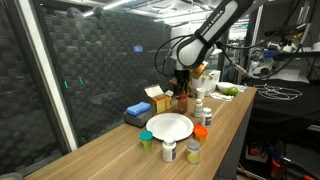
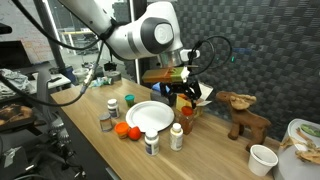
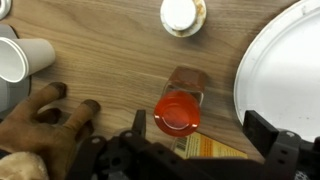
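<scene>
Below my gripper stands a brown bottle with an orange-red cap (image 3: 178,112). In the wrist view the cap lies between the two dark fingers, which stand wide apart and do not touch it. Exterior view 2 shows the same brown bottle (image 2: 187,115) upright on the wooden table, with the gripper (image 2: 178,88) above it. In exterior view 1 the bottle (image 1: 183,103) is behind the white plate (image 1: 170,127).
A white-capped bottle (image 3: 183,14), the plate (image 3: 290,80), a brown toy animal (image 3: 45,135) and a white cup (image 3: 30,58) surround the bottle. An open yellow box (image 1: 158,98) stands close by. Several jars line the table's front side.
</scene>
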